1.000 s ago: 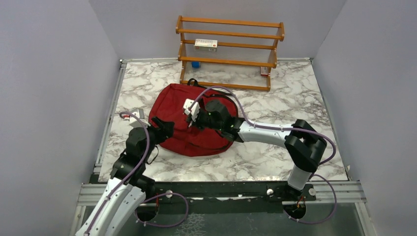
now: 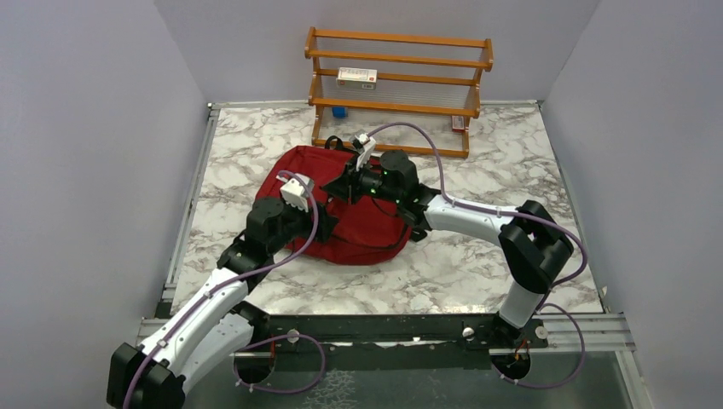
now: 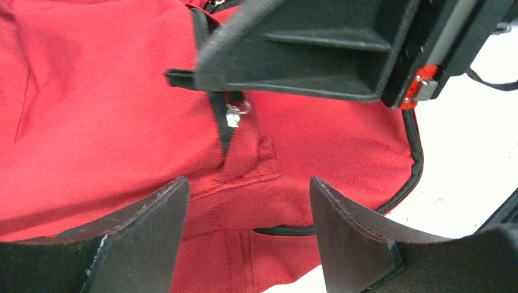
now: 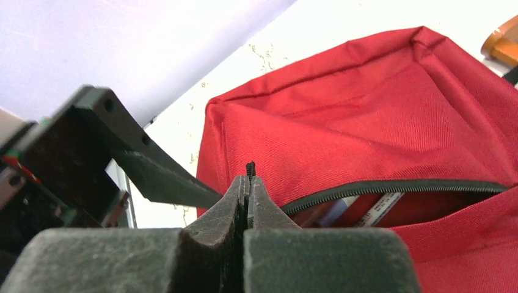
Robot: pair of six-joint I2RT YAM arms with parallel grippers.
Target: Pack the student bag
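Note:
The red student bag (image 2: 290, 166) lies on the marble table. Both grippers are over it. My left gripper is open above red fabric; a silver zipper pull (image 3: 234, 116) shows just beyond it. My right gripper is shut near that zipper; its tip is dark against the fabric, so anything thin there is unclear. In the right wrist view the bag's zipped edge (image 4: 415, 186) gapes, with some contents visible inside, too hidden to identify.
A wooden rack (image 2: 401, 102) stands at the back with a white box (image 2: 356, 77), a blue object (image 2: 339, 112) and a small box (image 2: 457, 123). The table is clear to the right and front.
My left gripper has moved right and up over the bag. My right gripper has moved toward the back of the table.

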